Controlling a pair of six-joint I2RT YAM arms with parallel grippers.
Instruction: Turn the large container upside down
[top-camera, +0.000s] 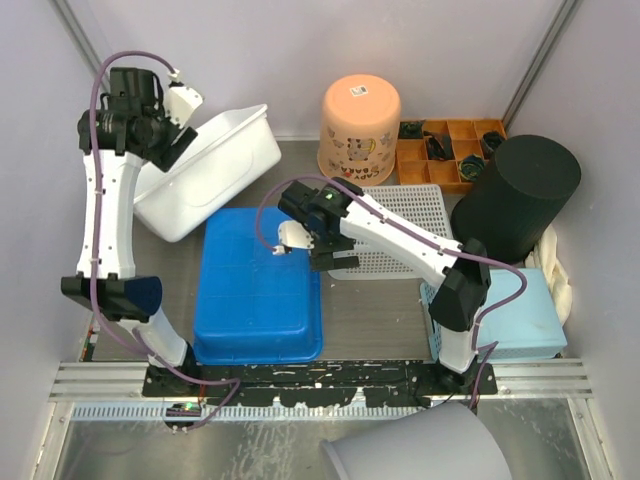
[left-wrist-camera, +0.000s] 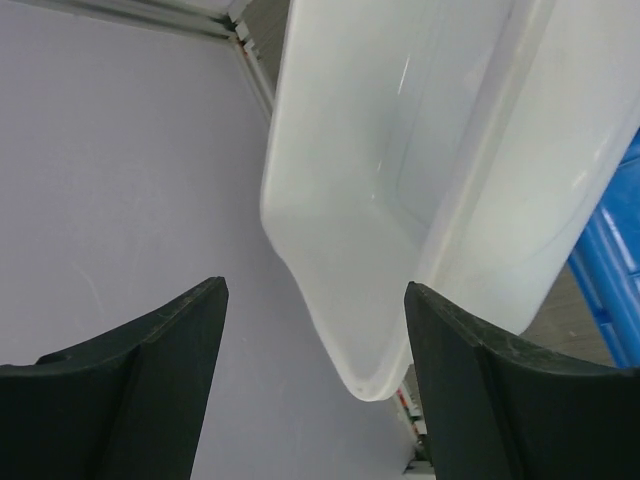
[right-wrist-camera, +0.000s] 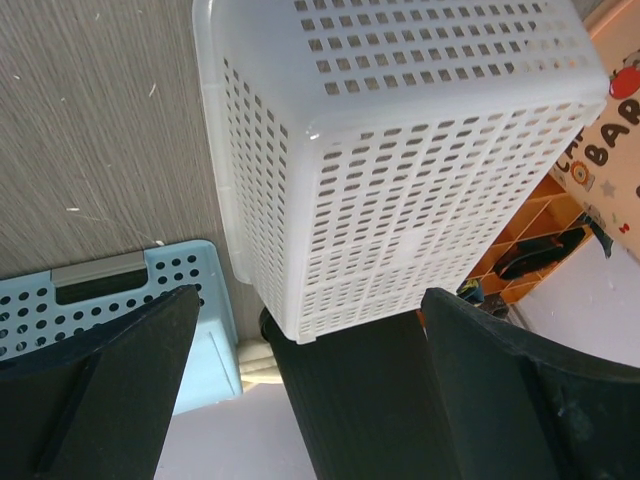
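The large white container lies at the back left with its open side up, slanting across the corner beside a blue container. Its hollow inside and rim fill much of the left wrist view. Above its left part stands my left gripper, open, with nothing between its fingers; the rim shows beyond them. Over the white perforated basket's left edge, away from the large container, my right gripper is open and empty. The right wrist view shows no part of the large container.
The blue container sits bottom up at centre left. Right of it is the perforated basket. A peach bucket, an orange organizer, a black bin and a light-blue basket line the back and right. Bare floor shows at front centre.
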